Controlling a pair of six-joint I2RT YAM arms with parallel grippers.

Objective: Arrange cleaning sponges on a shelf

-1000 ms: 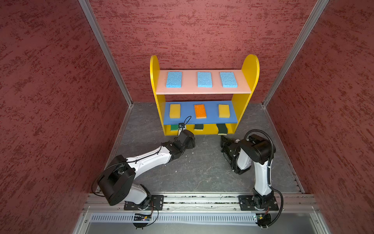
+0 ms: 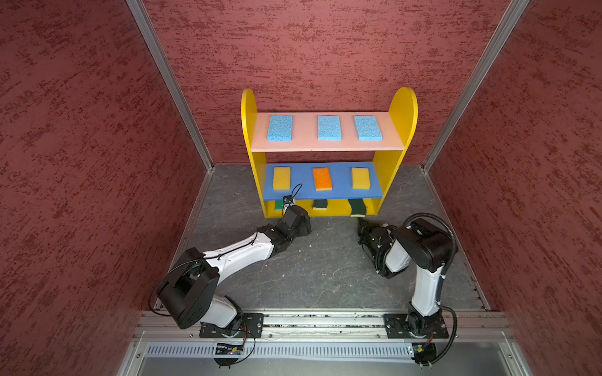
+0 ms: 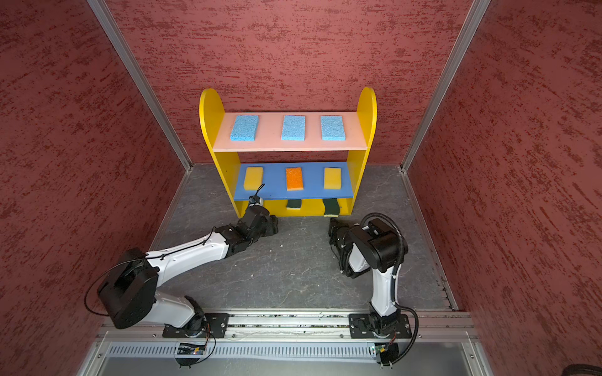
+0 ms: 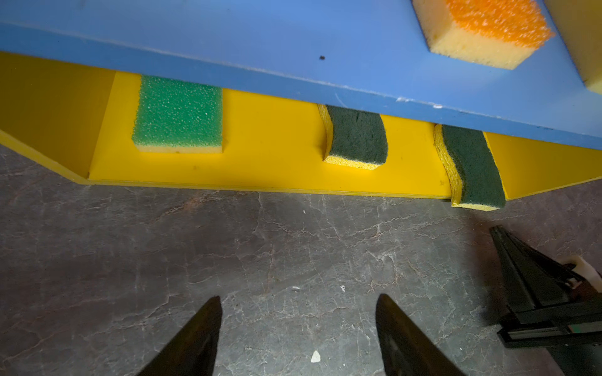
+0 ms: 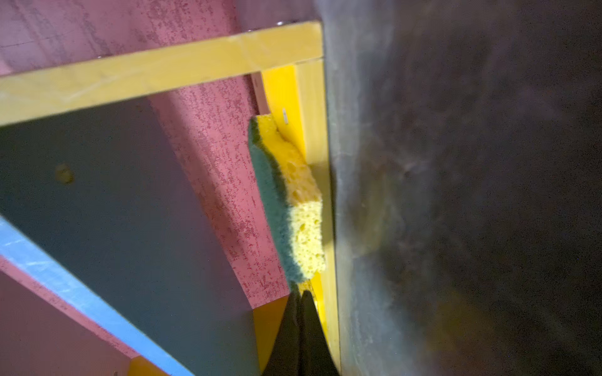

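Note:
On the bottom yellow level lie a green sponge [image 4: 177, 116], a middle dark-green scouring sponge [image 4: 356, 134] and a right scouring sponge [image 4: 473, 169], which juts past the front edge. The blue shelf [image 2: 332, 191] holds two yellow sponges [image 2: 281, 178] and an orange one [image 2: 322, 178]; three blue sponges [image 2: 329, 127] lie on the pink top shelf [image 2: 301, 146]. My left gripper hangs in front of the bottom level, part open with nothing between its fingers. My right gripper is shut, empty, just before the right sponge's end.
The shelf's yellow side walls [image 2: 404, 116] bound each level. Bare grey floor [image 3: 282, 269] lies in front of the shelf and to both sides. Red walls surround the workspace.
Over the last second my left gripper has shifted slightly back and left. The sponges look about the same.

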